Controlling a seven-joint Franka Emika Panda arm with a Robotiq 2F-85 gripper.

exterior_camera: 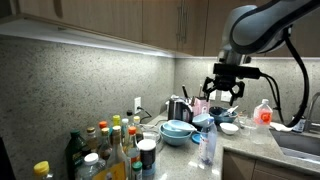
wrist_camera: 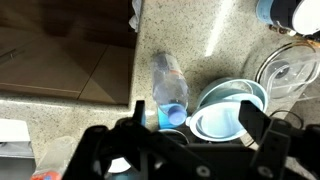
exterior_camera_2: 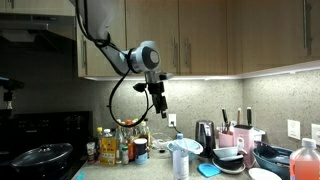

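Note:
My gripper (exterior_camera: 222, 97) hangs in the air above the counter with its fingers apart and nothing between them. Its two dark fingers (wrist_camera: 131, 138) frame the lower part of the wrist view. Below lies the speckled counter, where a clear bottle with a blue cap (wrist_camera: 169, 80) shows just above the gap between the fingers. In exterior view 1 this bottle (exterior_camera: 207, 146) stands upright near the counter's front edge, well under the gripper. Light blue bowls (wrist_camera: 222, 118) are right beside it in the wrist view.
Several sauce and oil bottles (exterior_camera: 117, 160) crowd the counter's near left, with a dark-and-white container (exterior_camera: 147, 152) beside them. A pink knife block (exterior_camera_2: 243, 138) and a large clear jug (exterior_camera: 262, 115) stand farther along. Wooden cabinets (exterior_camera_2: 195, 45) hang above; the sink (exterior_camera: 298, 143) lies right.

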